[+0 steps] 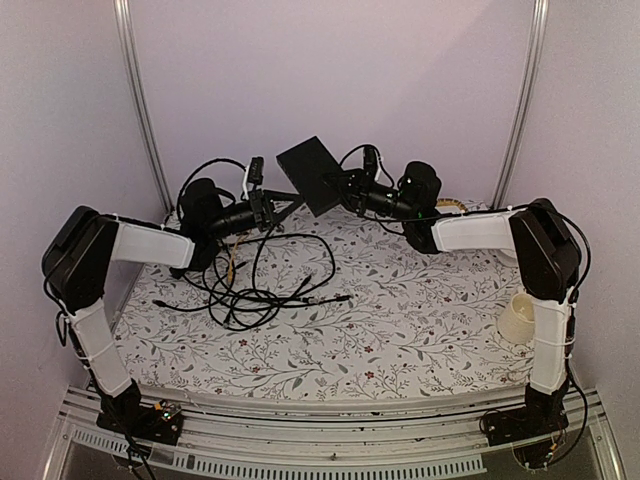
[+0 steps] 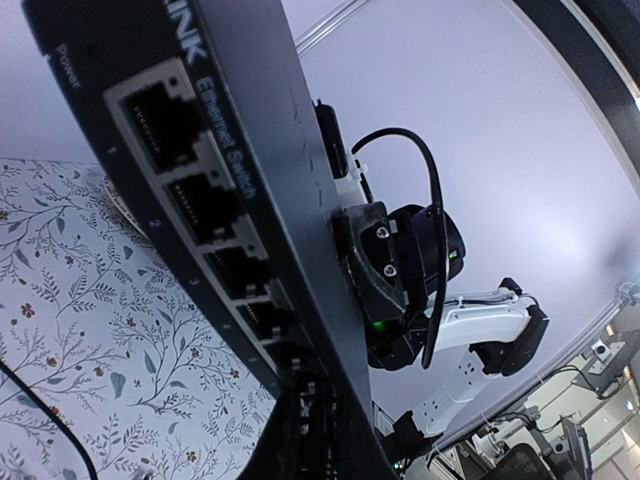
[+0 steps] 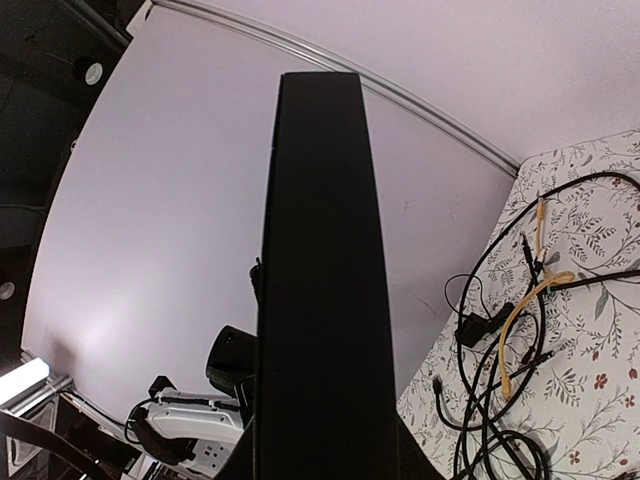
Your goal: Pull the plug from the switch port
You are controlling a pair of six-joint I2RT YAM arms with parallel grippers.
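A black Ethernet switch [image 1: 312, 175] is held in the air, with my right gripper [image 1: 344, 186] shut on its right side; in the right wrist view the switch [image 3: 322, 270] fills the middle, hiding most of the fingers. My left gripper [image 1: 295, 200] reaches its lower left edge. In the left wrist view the row of numbered ports [image 2: 205, 210] faces the camera; the left fingers are shut at the lowest port, at the bottom of the view, apparently on a plug there, which is dark and hard to make out.
Tangled black cables [image 1: 250, 305] and a yellow cable [image 3: 555, 280] lie on the left of the floral table. A cream cylinder [image 1: 515, 320] stands at the right. The front middle of the table [image 1: 400, 350] is clear.
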